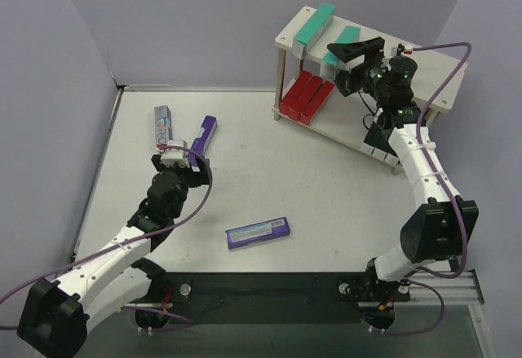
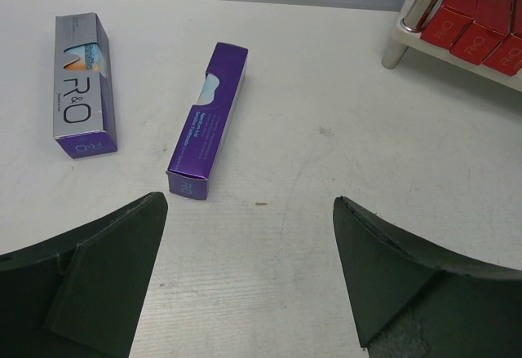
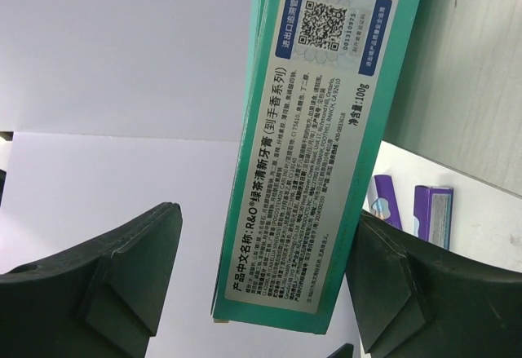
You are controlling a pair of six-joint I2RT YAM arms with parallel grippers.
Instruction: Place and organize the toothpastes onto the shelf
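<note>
Two green toothpaste boxes are at the left end of the shelf's top board (image 1: 391,39). The outer one (image 1: 316,24) lies across the board; the second green box (image 3: 314,146), to its right, has its near end between the fingers of my right gripper. Those fingers stand apart: the right one meets the box's edge, with a gap on the left. On the lower board, several red boxes (image 1: 306,95) lie side by side. My left gripper is open and empty above the table, near a purple box (image 2: 208,125) and a silver-purple box (image 2: 81,89).
Another purple box (image 1: 258,232) lies near the table's front edge. A dark item (image 1: 378,139) and white pieces are at the right of the lower board, partly behind the right arm. The middle of the table (image 1: 269,162) is bare.
</note>
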